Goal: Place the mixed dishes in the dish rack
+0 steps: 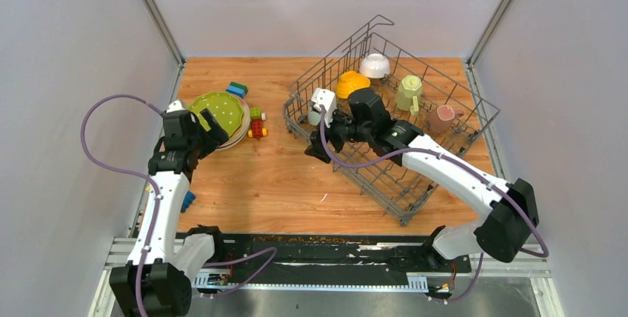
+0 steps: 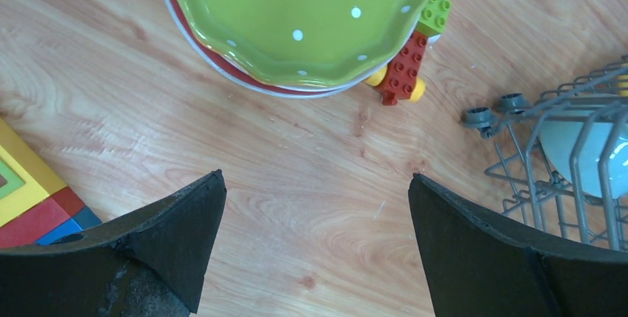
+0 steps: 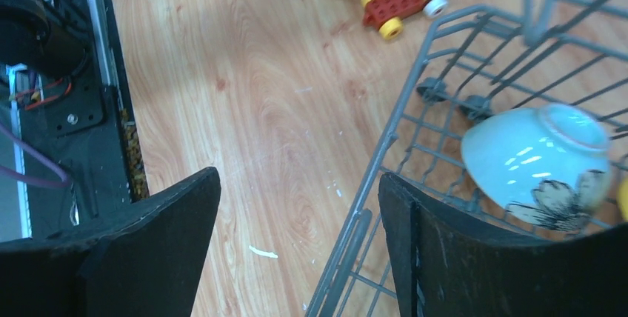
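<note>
A green dotted plate (image 2: 296, 13) lies on other plates at the table's left. My left gripper hangs open and empty over bare wood in front of them. The wire dish rack (image 1: 415, 198) holds a white bowl (image 1: 375, 65), a yellow bowl (image 1: 352, 82), a green mug (image 1: 407, 91), a pink mug (image 1: 444, 117) and a pale bowl (image 3: 522, 154), partly hidden in the top view. My right gripper is open with nothing between its fingers, over the rack's left front edge.
Toy bricks (image 1: 257, 126) lie between plates and rack, with more at the back (image 1: 237, 89) and colored blocks (image 2: 29, 191) at the left. The front middle of the table is clear.
</note>
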